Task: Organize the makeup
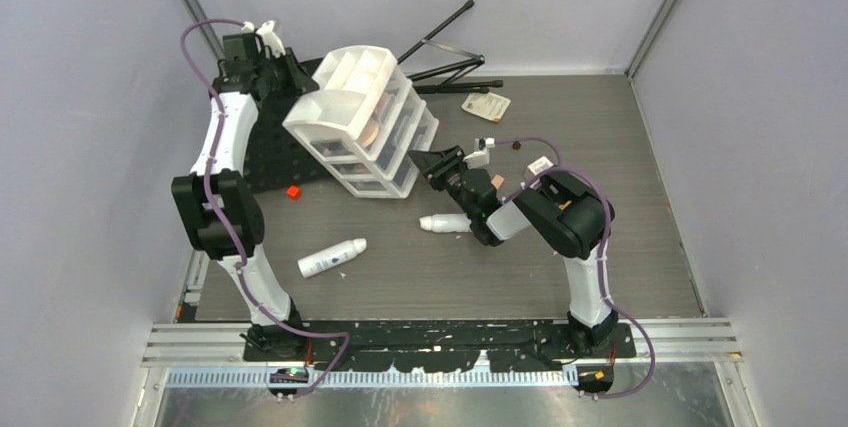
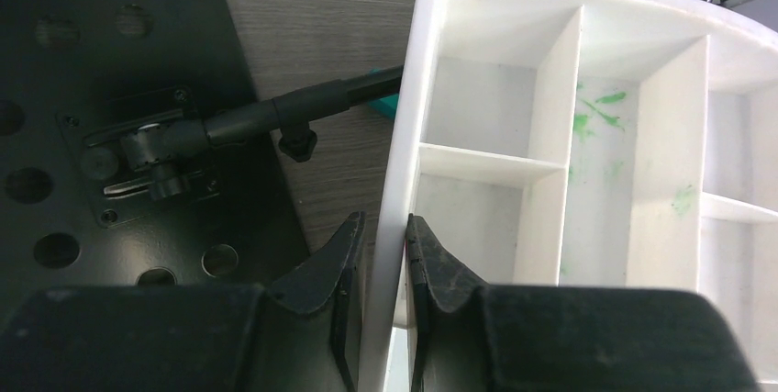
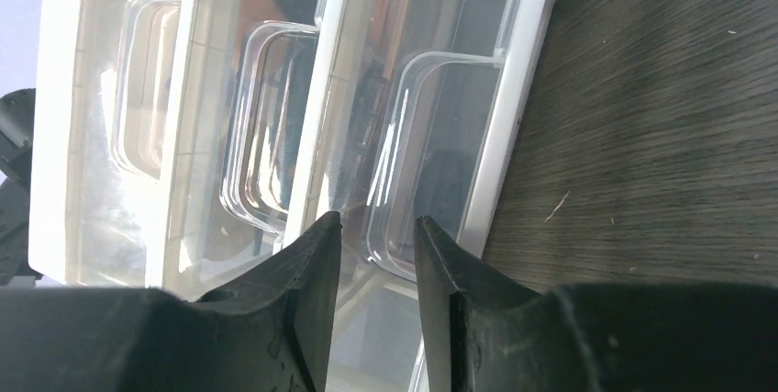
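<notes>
A white drawer organizer (image 1: 360,127) with clear drawers stands at an angle in the upper middle. In the left wrist view my left gripper is shut on the top rim (image 2: 404,172) of the organizer, whose divided tray fills the right side. At the organizer's right side is my right gripper, shut on a part of its drawer side; the clear drawers (image 3: 436,153) fill the left and middle of the right wrist view.
Two white bottles (image 1: 330,257) (image 1: 444,223) lie in front. A small orange cube (image 1: 294,192) is left of the organizer. A black perforated board (image 2: 110,227) and folded stand lie behind. Small items lie on the right; the front table is mostly clear.
</notes>
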